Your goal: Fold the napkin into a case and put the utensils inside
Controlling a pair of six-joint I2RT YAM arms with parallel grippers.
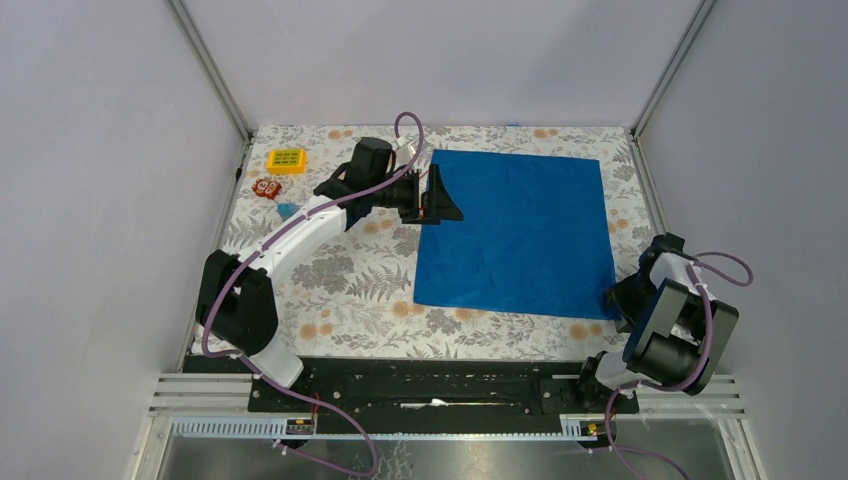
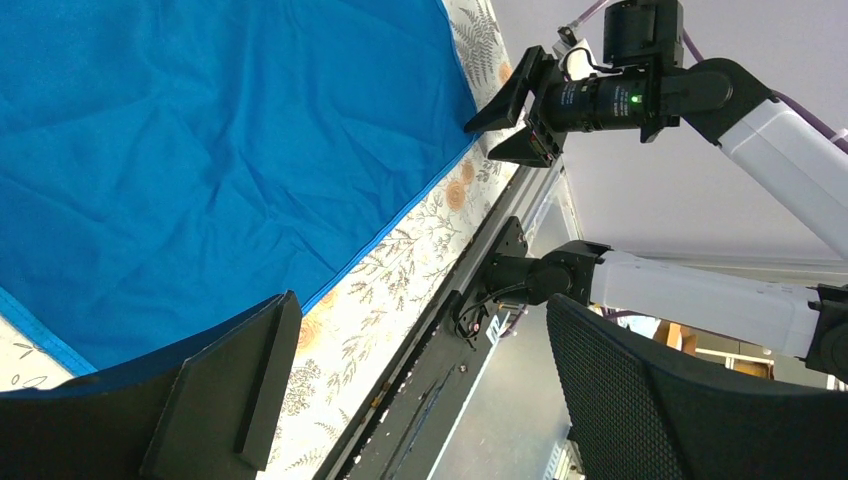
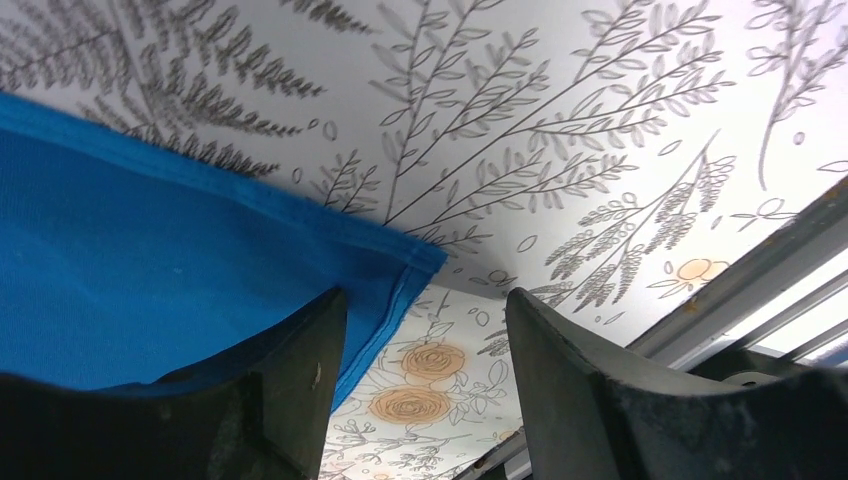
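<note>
The blue napkin (image 1: 514, 230) lies spread flat on the floral mat, with some wrinkles. My left gripper (image 1: 438, 200) is open above its upper-left part; in the left wrist view its two fingers frame the near edge. My right gripper is open low at the napkin's near-right corner (image 3: 395, 270), one finger over the cloth and the other over the mat. No utensils can be made out clearly.
At the mat's left lie a yellow item (image 1: 286, 161), a red item (image 1: 267, 188) and a light-blue item (image 1: 287, 210), partly behind the left arm. Walls border the mat; the right arm is close to the right wall.
</note>
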